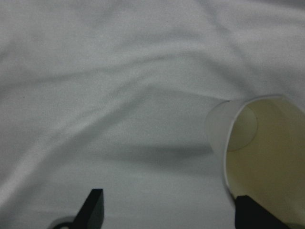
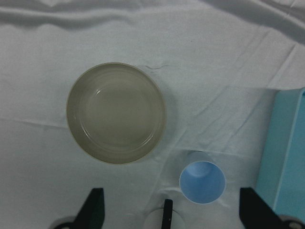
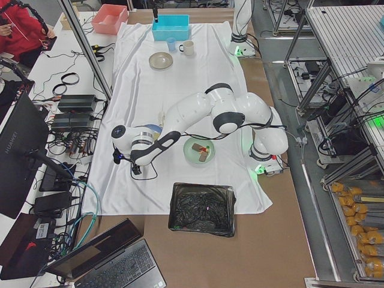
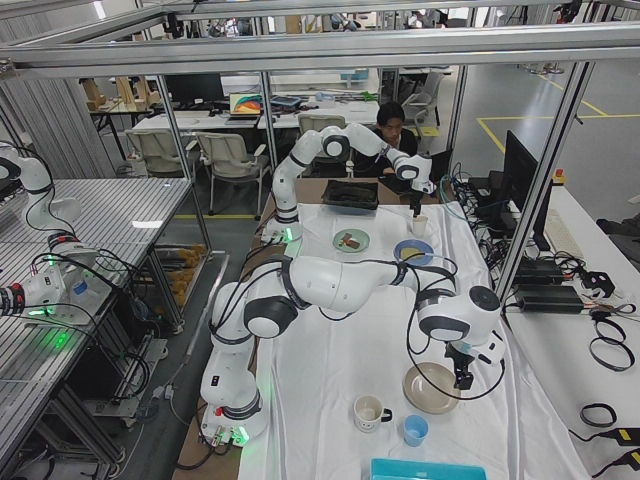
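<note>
My left gripper (image 3: 126, 165) is low over the cloth at the left side, by a white paper cup (image 1: 217, 124). In the left wrist view the fingers stand open, the right one at the cup's near rim. A blue plate (image 4: 414, 252) is nearby, largely hidden by the arm in the camera left view. My right gripper is open and empty above the cloth, over a beige plate (image 2: 116, 112), a blue cup (image 2: 202, 181) and, in the camera right view, a white mug (image 4: 368, 413).
A green plate (image 3: 195, 157) with brown pieces lies centrally. A black lined bin (image 3: 202, 210) is at the near edge, a turquoise bin (image 3: 171, 27) at the far end. Laptop, monitor and cables crowd the left.
</note>
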